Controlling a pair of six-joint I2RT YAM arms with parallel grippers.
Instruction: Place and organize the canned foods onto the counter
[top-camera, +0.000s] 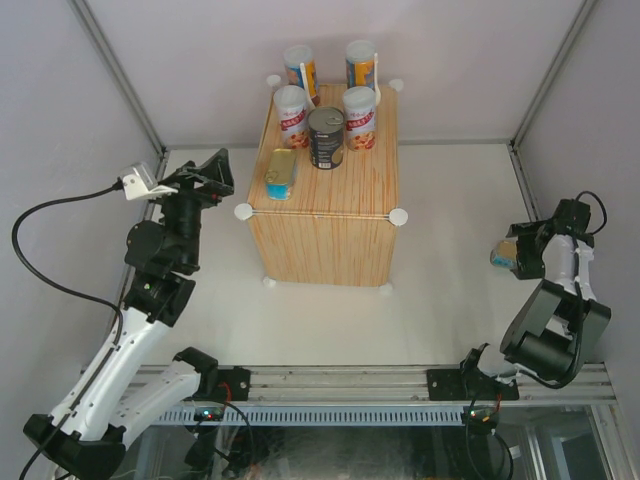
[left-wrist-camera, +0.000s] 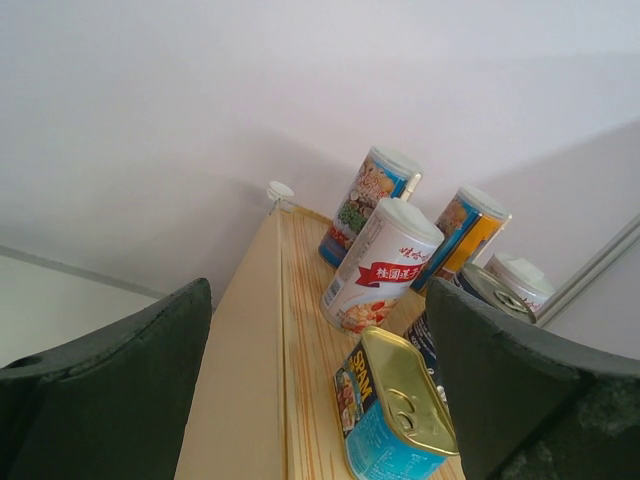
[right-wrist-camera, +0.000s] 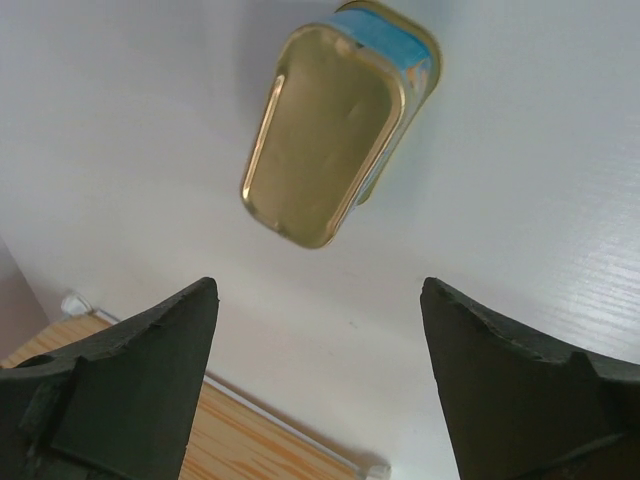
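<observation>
On top of the wooden counter (top-camera: 320, 245) stand a blue-and-gold Spam tin (top-camera: 280, 172), a dark can (top-camera: 326, 140), two white cans (top-camera: 360, 125) and two colourful cans (top-camera: 360, 62) at the back. My left gripper (top-camera: 210, 175) hangs open left of the counter, facing that tin (left-wrist-camera: 390, 415) in the left wrist view. A second rectangular tin (top-camera: 503, 253) rests on the white floor at the right; the right wrist view shows its gold face (right-wrist-camera: 320, 135) above and between the open fingers of my right gripper (top-camera: 525, 250), not held.
The floor (top-camera: 450, 300) between the counter and the right arm is clear. Grey walls and metal frame rails (top-camera: 545, 70) bound the space. Small white posts (top-camera: 398, 217) mark the counter's corners.
</observation>
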